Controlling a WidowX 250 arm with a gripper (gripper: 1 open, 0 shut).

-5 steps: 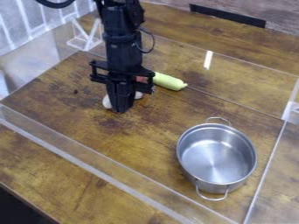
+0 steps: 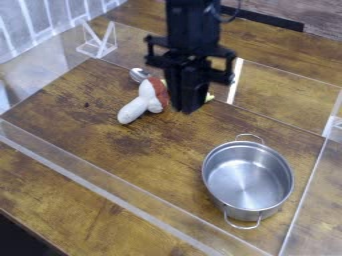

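The dark gripper (image 2: 164, 78) hangs blurred over the upper middle of the wooden table, its fingers spread to either side; whether anything is between them is hard to tell. To the left of it lies a white oblong object (image 2: 138, 108) with a reddish part near its upper end. A pale green item shows only in small part behind the gripper's right side. A steel pot (image 2: 247, 180) with two wire handles stands at the lower right.
Clear plastic walls edge the work area on the left, back and right. The bare wooden table (image 2: 107, 170) is free at the lower left and middle.
The gripper has risen and moved right, looming larger and more blurred. More of the white object now shows, and the green item is now mostly covered. The pot has not moved.
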